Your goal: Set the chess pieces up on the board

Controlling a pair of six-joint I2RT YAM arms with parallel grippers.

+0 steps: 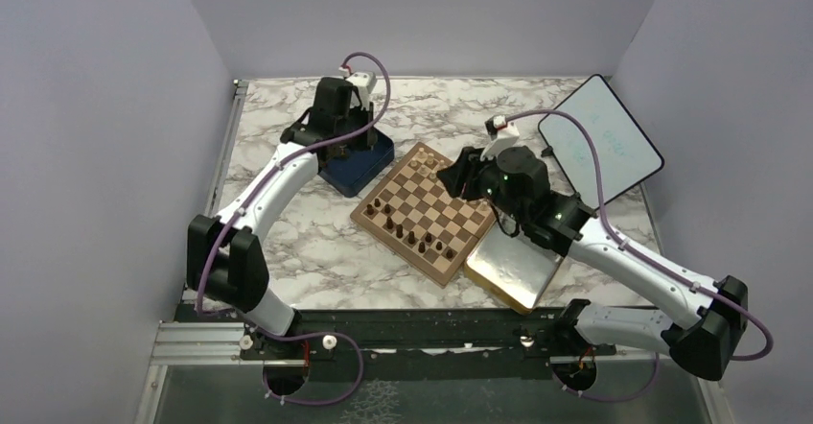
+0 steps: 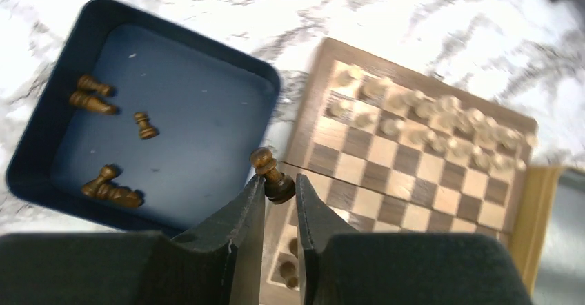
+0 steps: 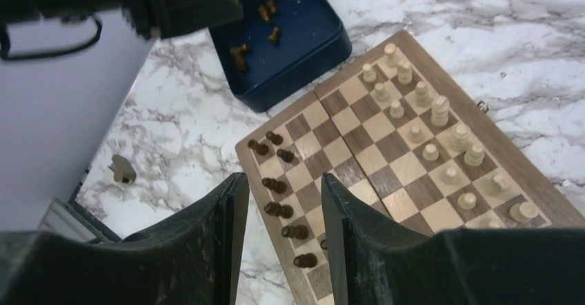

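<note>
My left gripper is shut on a dark chess piece (image 2: 268, 163), raised above the right side of the blue bin (image 2: 165, 174). Several dark pieces lie loose in the bin, among them a small pawn (image 2: 145, 125). The chessboard (image 1: 364, 219) has light pieces (image 3: 439, 112) along its far side and dark pieces (image 3: 274, 209) along its near side. My right gripper hangs open over the board's right part, nothing seen between its fingers.
A gold and silver case (image 1: 508, 270) sits right of the board at the front. A whiteboard (image 1: 599, 131) lies at the right. A small object (image 3: 123, 169) rests on the marble left of the board. Back marble is clear.
</note>
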